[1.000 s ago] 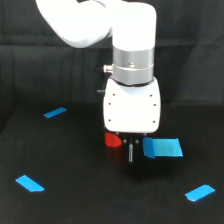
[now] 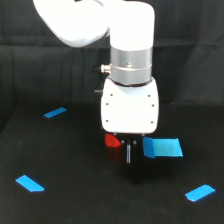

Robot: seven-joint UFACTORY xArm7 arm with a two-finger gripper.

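Note:
My gripper (image 2: 128, 152) points down near the middle of the camera view, below the white wrist. Its fingers are dark against the dark table, so their opening is hard to make out. A red object (image 2: 112, 141) shows just left of the fingers, partly hidden by the wrist. To their right lies a blue piece (image 2: 167, 147), a lighter flat part with a darker part at its left end. Whether the fingers touch either thing cannot be told.
On the black table (image 2: 95, 190) are a blue strip (image 2: 55, 112) at the back left, another blue strip (image 2: 29, 184) at the front left and a third blue strip (image 2: 200, 192) at the front right. The front middle is clear.
My gripper has shifted slightly left and a little lower in the view. The red object, the blue piece and the strips have not visibly moved.

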